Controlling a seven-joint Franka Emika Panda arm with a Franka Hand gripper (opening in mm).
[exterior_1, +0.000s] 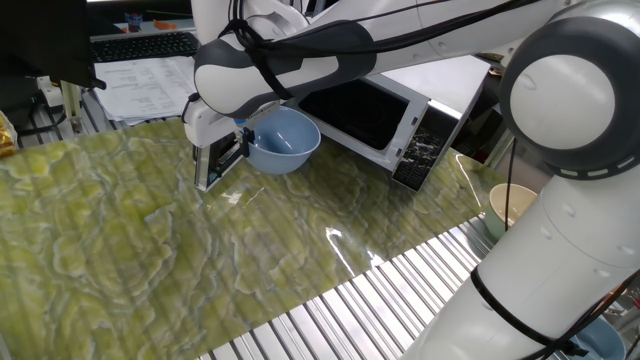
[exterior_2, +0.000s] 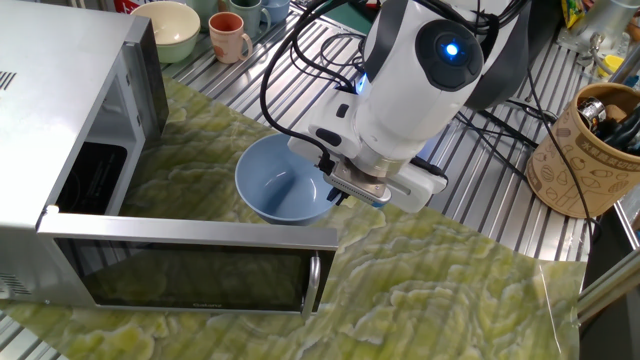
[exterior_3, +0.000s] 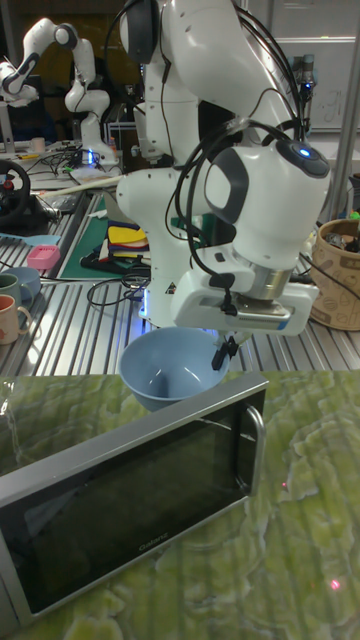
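Note:
A light blue bowl (exterior_1: 284, 142) is on the green marbled mat, between the microwave's open door and the arm. My gripper (exterior_3: 225, 351) points down at the bowl's rim; its dark fingertips overlap the rim on the right side in exterior view 3. From exterior view 2 the bowl (exterior_2: 283, 180) looks empty, and my gripper (exterior_2: 337, 195) is mostly covered by its own hand. Whether the fingers pinch the rim or merely stand beside it is hidden. The microwave (exterior_2: 60, 90) stands open, its dark glass door (exterior_2: 190, 272) swung out beside the bowl.
The door's handle end (exterior_3: 256, 443) stands close to the bowl and hand. Cups, including a pink mug (exterior_2: 229, 38), and a cream bowl (exterior_2: 168, 30) stand behind the microwave. A tan utensil holder (exterior_2: 575, 165) is at the right. Much of the mat (exterior_1: 120, 260) is bare.

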